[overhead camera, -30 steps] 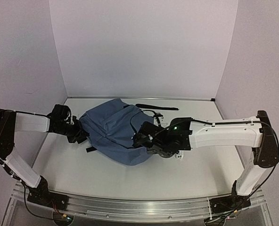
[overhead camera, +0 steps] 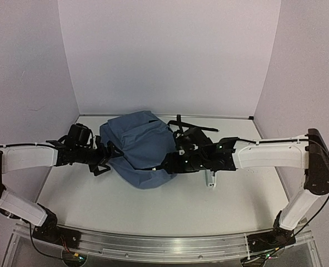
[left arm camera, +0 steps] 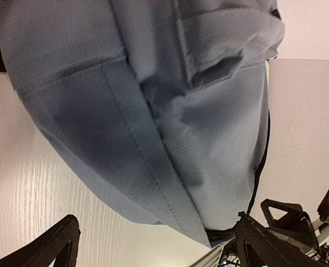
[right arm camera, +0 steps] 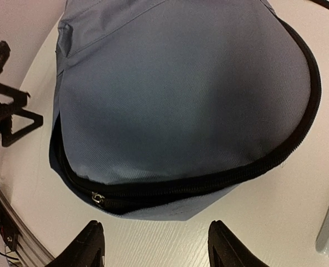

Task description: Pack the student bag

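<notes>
A blue-grey bag point(overhead camera: 139, 142) lies on the table in the middle, its curved black zipper point(right arm camera: 220, 181) facing the front. The metal zipper pull point(right arm camera: 98, 198) sits at the left part of that zipper. My left gripper point(overhead camera: 111, 159) is at the bag's left edge, with its fingers spread wide and no object between the tips. Over the bag's right front part is my right gripper point(overhead camera: 169, 162); in its wrist view the fingers point(right arm camera: 88, 245) stand apart, with only bare table between them. The bag's inside is hidden.
A narrow whitish item point(overhead camera: 210, 178) lies right of the bag, partly under the right arm. Black straps point(overhead camera: 195, 126) stretch out behind the bag to the right. The table's front point(overhead camera: 148, 214) is clear; walls close the back and both sides.
The bag has shifted and turned slightly to the right. My left gripper has moved right, and its fingers have spread. The right gripper moved slightly right.
</notes>
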